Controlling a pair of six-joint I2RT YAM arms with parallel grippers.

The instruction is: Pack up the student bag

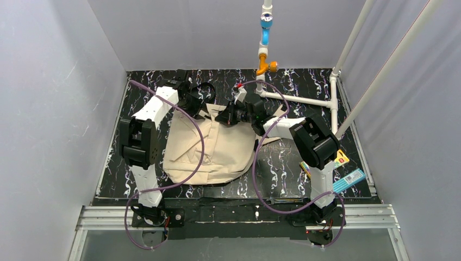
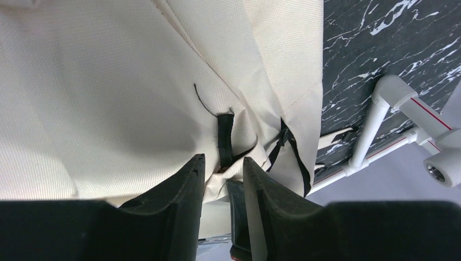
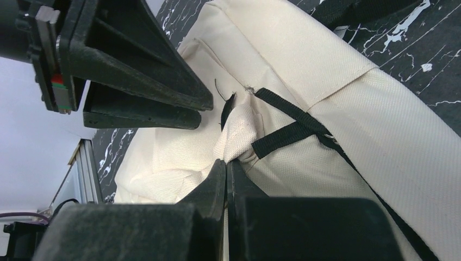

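Note:
The cream cloth bag [image 1: 234, 147] lies flat on the dark marbled table, black straps [image 3: 288, 138] crossing near its upper edge. My right gripper is shut on a raised fold of the bag's cloth close to those straps. Beside it, over the same upper part of the bag, my left gripper has its fingers parted, with a gap between the tips and nothing gripped. A short black tab [image 2: 225, 138] on the bag shows just beyond that gap in the left wrist view. The bag's inside is hidden.
A blue package [image 1: 349, 181] and a yellow package [image 1: 341, 159] lie at the table's right. White pipes [image 1: 296, 99] stand at the back right. A black strap loop [image 1: 209, 89] sits behind the bag. Bare table shows right of the bag.

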